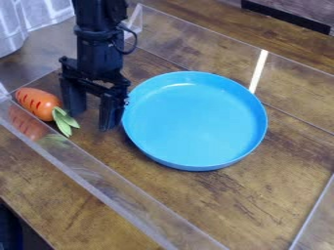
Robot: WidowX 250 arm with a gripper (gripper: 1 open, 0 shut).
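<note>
My black gripper point(92, 105) hangs over the wooden table just left of the blue plate, open, its two fingers spread and pointing down. An orange toy carrot point(37, 102) with pale green leaves lies at the left, just beside my left finger, not held. The round blue plate point(196, 117) lies to the right of the gripper, with nothing on it.
A clear plastic barrier runs diagonally across the lower left of the view. The wooden table point(248, 205) is bare at right and behind the plate. White fabric sits at the top left corner.
</note>
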